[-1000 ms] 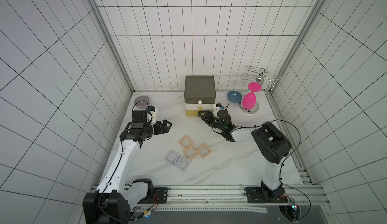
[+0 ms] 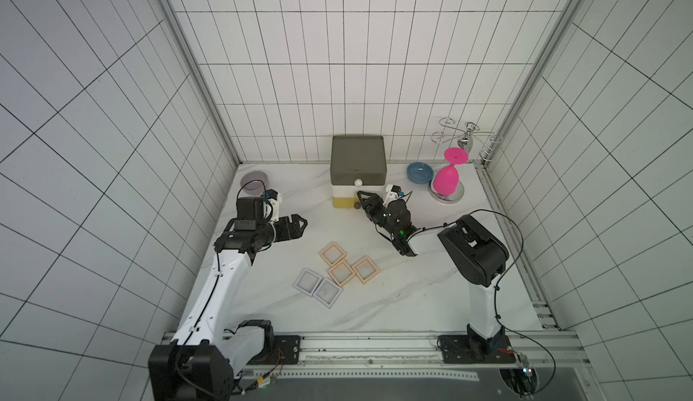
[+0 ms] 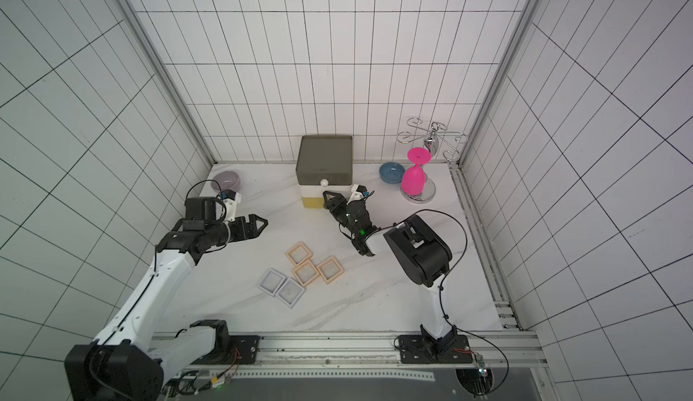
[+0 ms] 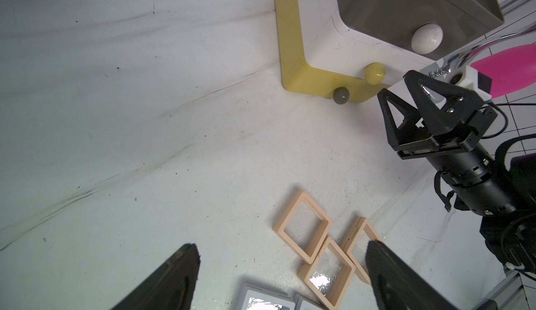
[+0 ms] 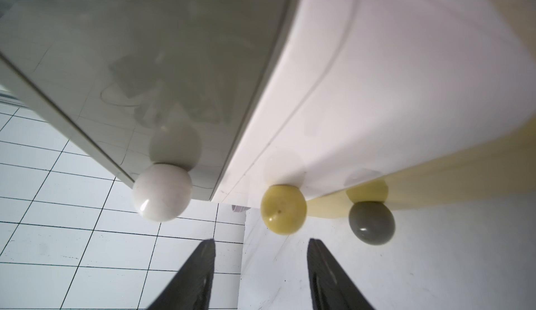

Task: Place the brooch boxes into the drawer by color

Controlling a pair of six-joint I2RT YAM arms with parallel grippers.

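Note:
The three-level drawer cabinet (image 2: 358,157) stands at the back, its fronts flush. Its grey drawer has a white knob (image 5: 162,192), the white one a yellow knob (image 5: 283,209), and the yellow one a grey knob (image 5: 371,223). My right gripper points at the yellow knob, fingers parted and nothing between them; the knob appears just beyond the fingertips. Mid-table lie three tan square boxes, including a nearer-cabinet tan box (image 4: 303,226), and two pale grey boxes, one a left grey box (image 2: 308,282). My left gripper stays open and empty, left of the cabinet.
A blue bowl (image 2: 419,173) and a pink goblet (image 2: 448,177) on a metal rack stand at the back right. A mauve bowl (image 2: 255,180) sits behind the left arm. Between the boxes and cabinet the table (image 4: 184,114) is clear.
Over the last second my right gripper has risen slightly at the knobs, from below the yellow knob to in front of it. The left arm, boxes and drawers have not moved.

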